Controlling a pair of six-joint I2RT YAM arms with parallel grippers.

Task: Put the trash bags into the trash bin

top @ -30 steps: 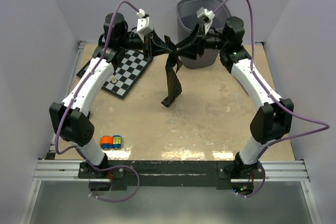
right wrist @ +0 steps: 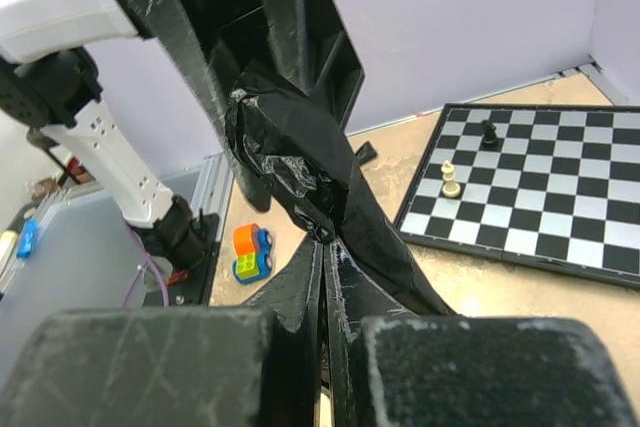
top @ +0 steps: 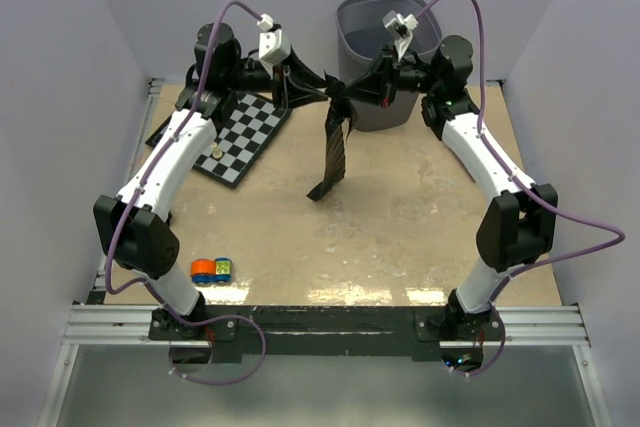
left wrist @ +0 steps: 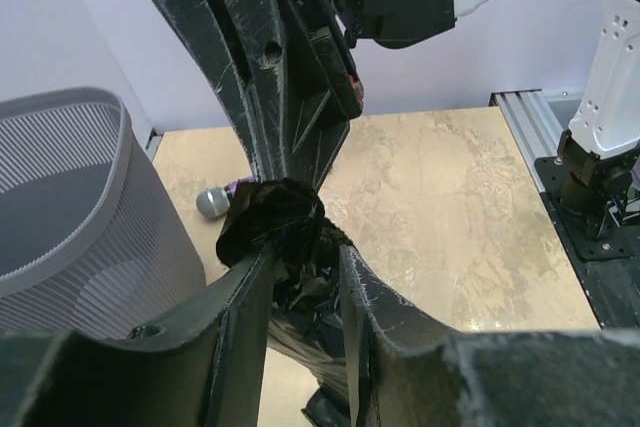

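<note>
A black trash bag [top: 335, 145] hangs over the table between the two arms, its top gathered and its tail trailing down. My right gripper [top: 350, 94] is shut on the gathered plastic, which shows at its closed fingertips [right wrist: 318, 255] in the right wrist view. On the other side, my left gripper [top: 326, 89] stands open, its fingers [left wrist: 243, 312] apart with part of the bag [left wrist: 290, 237] showing beyond and between them. Behind the right gripper is the grey trash bin [top: 360, 112], open at the top. The dark interior partly shows; its floor is hidden.
A chessboard [top: 240, 139] with a few pieces lies at the left rear. Near the front left is a small orange, blue and green toy [top: 211, 270]. A microphone [left wrist: 212, 202] rests on the far side in the left wrist view. The table's middle and front are clear.
My right gripper moved slightly right, and the bag's top moved rightward with it. The left gripper has opened; its arm has barely moved.
</note>
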